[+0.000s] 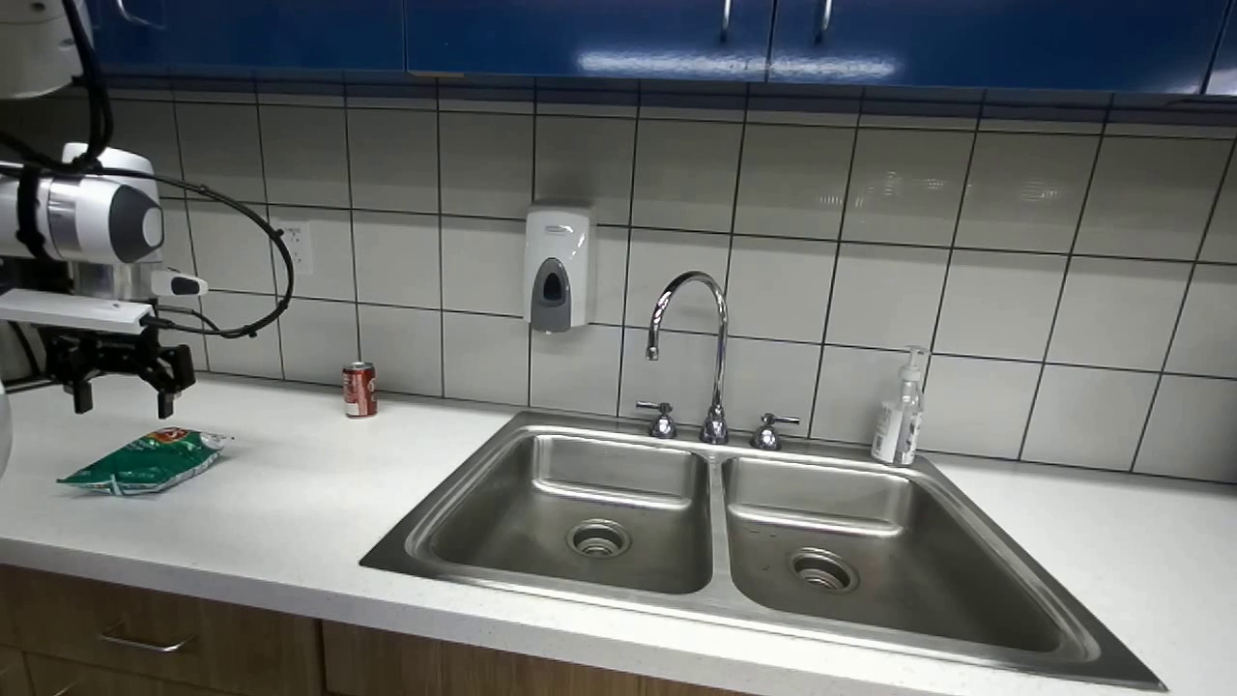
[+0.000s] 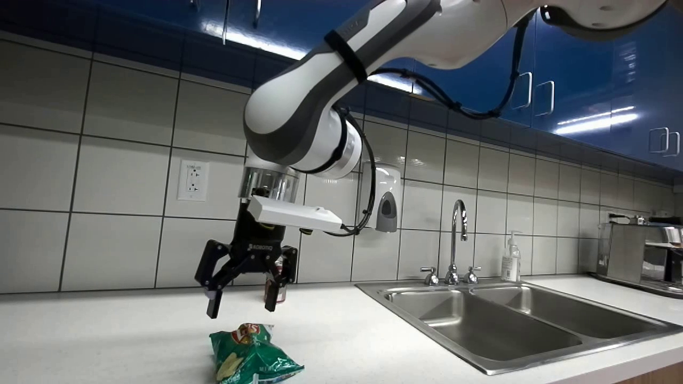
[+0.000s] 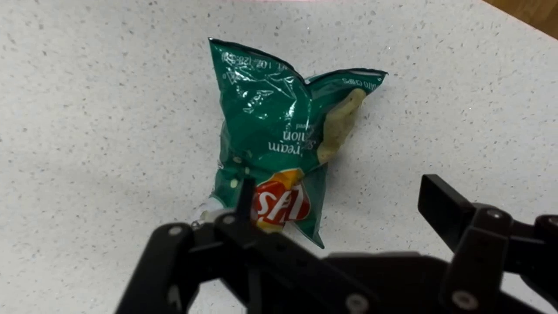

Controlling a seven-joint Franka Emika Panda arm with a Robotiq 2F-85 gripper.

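A green chip bag lies on the white counter at the left of the first exterior view. In the wrist view the whole bag shows, its red and yellow logo end closest to the fingers and partly covered by one finger. My gripper hangs above the counter, over and slightly behind the bag, fingers pointing down. In the second exterior view the gripper is open with nothing between its fingers, clear of the bag below.
A red can stands by the tiled wall, right of the bag. Farther right are the double sink, its faucet and a soap bottle. Bare counter lies between bag and sink.
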